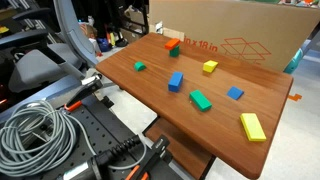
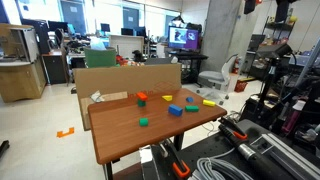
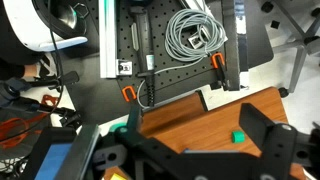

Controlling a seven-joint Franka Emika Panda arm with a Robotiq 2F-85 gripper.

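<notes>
Several coloured blocks lie spread over the brown wooden table (image 1: 150, 95). A red block (image 1: 172, 43) rests on top of a green block (image 1: 171, 51) near the back. Forward of these are a small green block (image 1: 139, 66), a blue block (image 1: 175, 81) and a yellow block (image 1: 209, 66). Further right lie another green block (image 1: 200, 100), a flat blue block (image 1: 235, 93) and a larger yellow block (image 1: 252, 126). My gripper is open high above the table's edge, holding nothing. Its dark fingers (image 3: 285, 150) cover part of the table in the wrist view.
A cardboard panel (image 2: 110, 88) stands along one table side. By the other is a black frame with coiled grey cable (image 3: 195, 35) and orange-handled clamps (image 1: 75, 104). Bare wood lies between the blocks, and the air around the gripper looks clear.
</notes>
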